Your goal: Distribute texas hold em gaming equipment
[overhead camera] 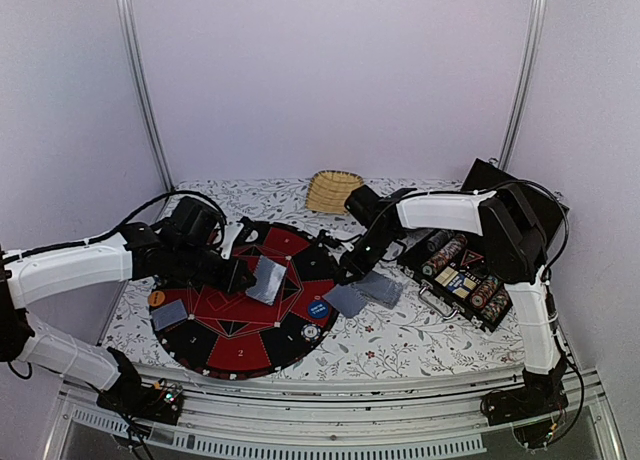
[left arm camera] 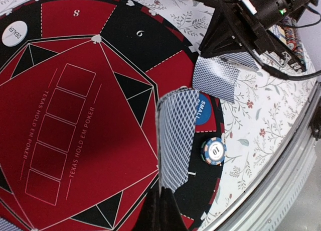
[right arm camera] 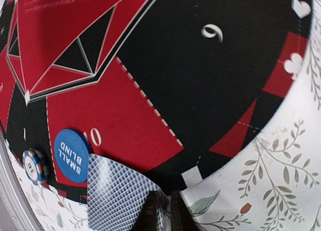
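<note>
My left gripper (overhead camera: 244, 280) is shut on a patterned card (left arm camera: 175, 130) held upright above the round poker mat (overhead camera: 225, 350). My right gripper is down at a blue-backed card (right arm camera: 118, 188) lying beside the mat's right edge; whether its fingers hold it is unclear. More cards (overhead camera: 383, 292) lie to the right. The small blind button (right arm camera: 72, 155) and a chip (left arm camera: 213, 150) sit on the mat, the dealer button (left arm camera: 14, 33) at its far side.
An open chip case (overhead camera: 460, 280) is at the right, below the right arm. A wooden basket (overhead camera: 332, 190) stands at the back. The front right of the table is fairly clear.
</note>
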